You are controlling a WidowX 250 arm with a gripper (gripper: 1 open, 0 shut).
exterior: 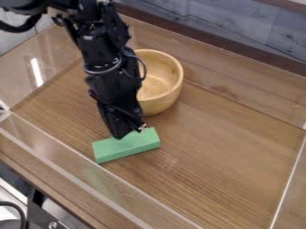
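The black arm reaches down from the top left, its gripper (129,130) low over the upper edge of a flat green block (125,148) on the wooden surface. The gripper looks shut; its fingertips are small and dark, and I see nothing clearly held between them. Whether they touch the block I cannot tell.
A tan bowl (165,76) stands behind the arm, partly hidden by it. The wooden tabletop (221,148) is clear to the right. A grey panelled wall runs along the back right, and cables hang at the lower left.
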